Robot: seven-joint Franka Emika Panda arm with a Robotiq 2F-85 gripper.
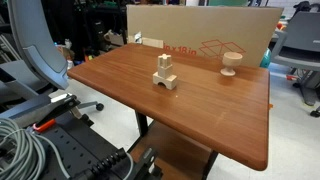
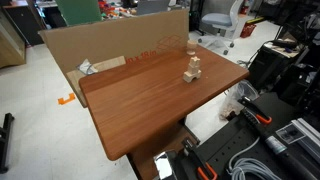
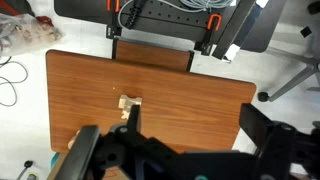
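A small stack of pale wooden blocks (image 1: 164, 74) stands on the brown table (image 1: 215, 110), left of its middle in exterior view 1. The same stack (image 2: 192, 71) shows in exterior view 2, and from above the blocks (image 3: 128, 103) appear in the wrist view. Near the back right corner in exterior view 1 stands a pale goblet-shaped cup (image 1: 231, 63). My gripper is seen from the wrist camera, its two dark fingers wide apart above the table. Nothing shows between them, and the blocks lie off to one side below.
A large cardboard panel (image 1: 185, 30) stands along the table's back edge. On the robot's side a black stand (image 3: 165, 30) carries coiled cables (image 1: 20, 150). Most of the tabletop around the blocks is bare.
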